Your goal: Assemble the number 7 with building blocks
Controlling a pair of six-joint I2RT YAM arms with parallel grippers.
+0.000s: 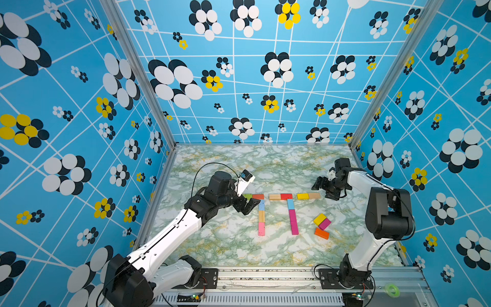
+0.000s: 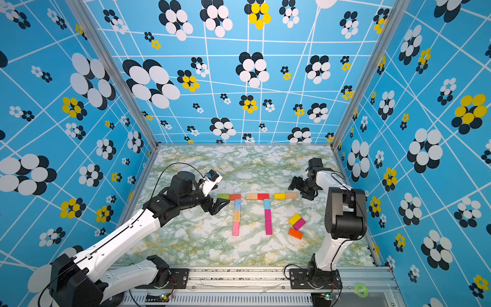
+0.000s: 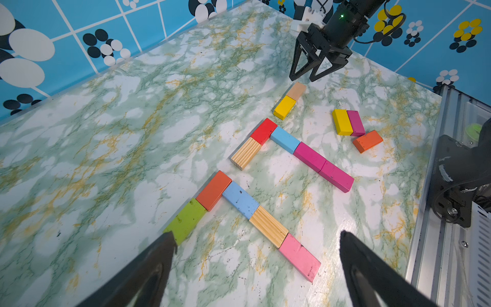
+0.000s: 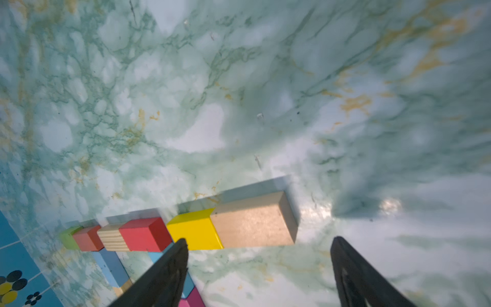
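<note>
Two 7 shapes lie on the marble table. One has a green block (image 3: 185, 221) and an orange-red block (image 3: 213, 190) on top, with blue (image 3: 240, 200), striped wood (image 3: 269, 226) and pink (image 3: 299, 257) blocks running down. The other has striped wood (image 3: 245, 153) and red (image 3: 264, 131) on top, then light blue (image 3: 285, 139) and two magenta blocks (image 3: 310, 156). Farther right, a yellow block (image 4: 195, 230) and a plain wood block (image 4: 254, 222) touch end to end. My right gripper is open near the wood block, holding nothing. My left gripper is open and empty by the green block.
Loose yellow (image 1: 319, 219), magenta (image 1: 324, 224) and orange (image 1: 321, 233) blocks lie at the front right. The table behind the 7 shapes is clear. A metal rail (image 1: 266, 273) borders the front edge.
</note>
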